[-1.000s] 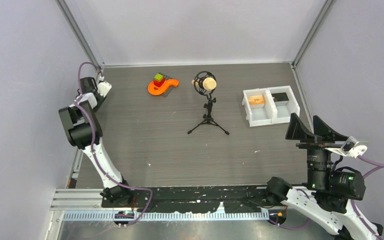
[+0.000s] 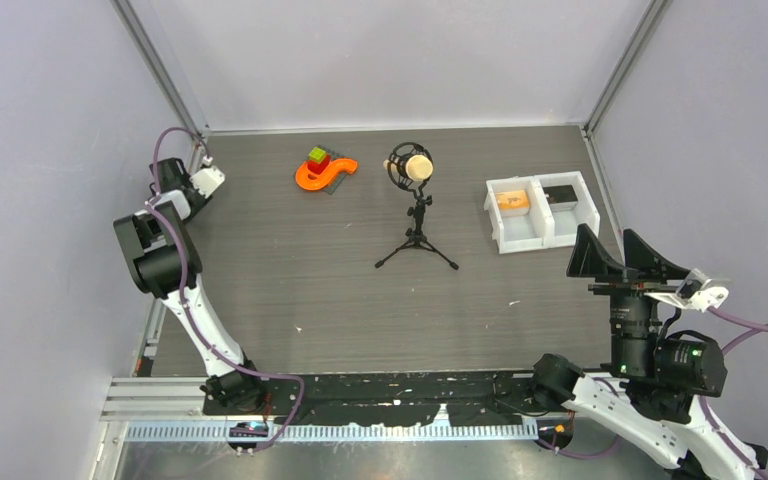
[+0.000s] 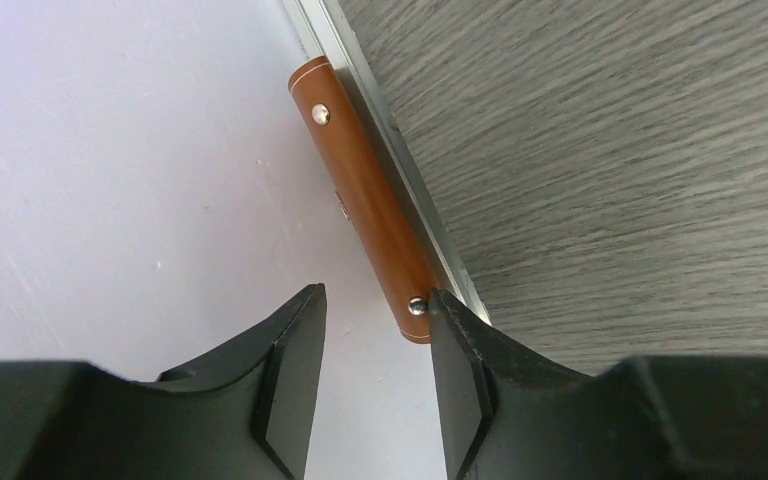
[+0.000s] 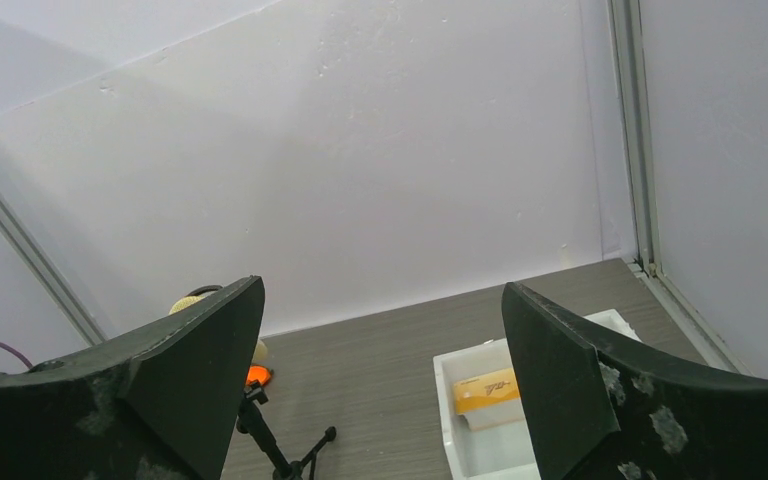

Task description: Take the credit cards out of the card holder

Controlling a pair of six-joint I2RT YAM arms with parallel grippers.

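A brown leather card holder with silver snaps shows in the left wrist view, lying along the metal edge strip against the white left wall. My left gripper is open, its fingertips at the holder's near end. The right fingertip overlaps the end by the snap; whether it touches cannot be told. No cards can be made out. In the top view the left arm hides the holder. At the front right, my right gripper stands open and empty, far from the holder.
A white two-part box holding an orange-and-white pack and a dark item stands at the right. A microphone on a tripod is mid-table, and a toy slide lies further left. The front middle is free.
The left gripper's wrist has shifted slightly, with the rest of its arm almost still. The right gripper has moved a little to the left.
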